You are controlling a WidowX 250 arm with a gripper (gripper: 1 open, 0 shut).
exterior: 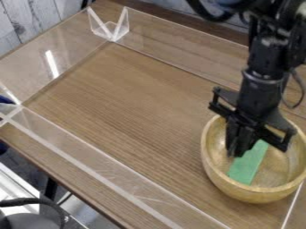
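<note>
A wooden bowl (273, 186) sits at the lower right of the table, with a green rectangular object (245, 164) lying inside it. My black gripper (242, 134) is over the bowl, at or just above the green object's upper end. Its fingers look close together; whether anything is between them is hard to see.
The wooden table (120, 89) is clear at the centre and left. Clear plastic pieces stand at its upper left and left edge. A black cable lies off the table at the lower left.
</note>
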